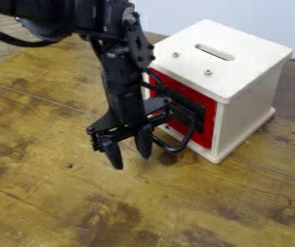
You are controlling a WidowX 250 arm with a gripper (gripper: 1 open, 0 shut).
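My black gripper (129,154) hangs over the wooden floor just in front and left of a white wooden box (238,68) with a red front panel (208,134). Its fingers are apart and point down, with nothing seen between them. The arm partly hides the red panel and the black fitting on it, from which a black curved bar or handle (171,146) reaches out low beside the gripper.
The wooden surface (60,193) is clear to the left and in front. The box's top has a slot and screws. A white wall stands behind the box.
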